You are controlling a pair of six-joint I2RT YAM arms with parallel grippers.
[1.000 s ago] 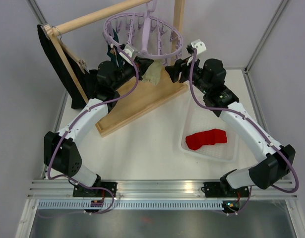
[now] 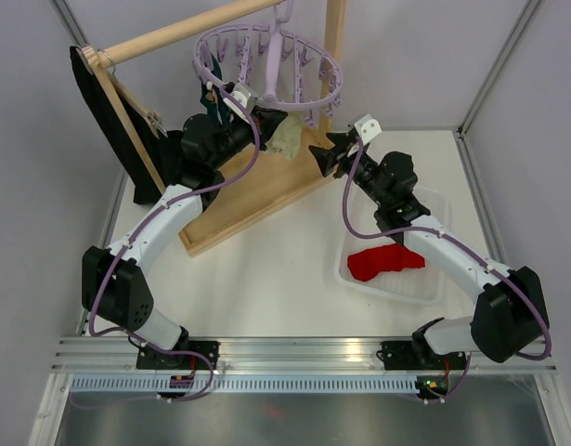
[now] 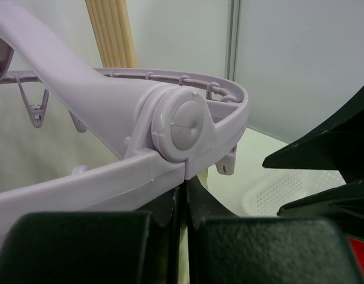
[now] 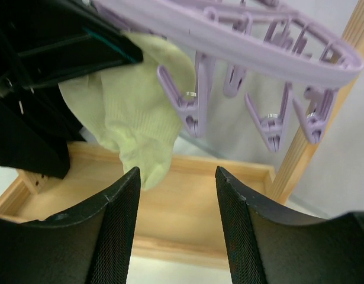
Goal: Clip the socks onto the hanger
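The lilac ring hanger (image 2: 266, 104) hangs from a wooden frame, its clips pointing down. My left gripper (image 2: 276, 118) is shut at the ring's front edge on the top of a pale yellow-green sock (image 4: 134, 100), which dangles below the rim. An empty clip (image 4: 187, 106) hangs just right of the sock in the right wrist view. A dark teal sock (image 2: 211, 88) hangs at the ring's left side. My right gripper is open below the rim, its fingers apart with nothing between them. A red sock (image 2: 385, 261) lies in the white basket (image 2: 350, 279).
Wooden frame posts (image 2: 334, 37) stand beside the ring, and a wooden base (image 2: 253, 206) lies beneath. Black cloth (image 2: 118, 121) hangs on the left. The white table (image 2: 266, 288) is clear in the middle.
My right gripper has come down and nearer the front in the top view, staying open. The left arm, the ring and the pale sock look unmoved.
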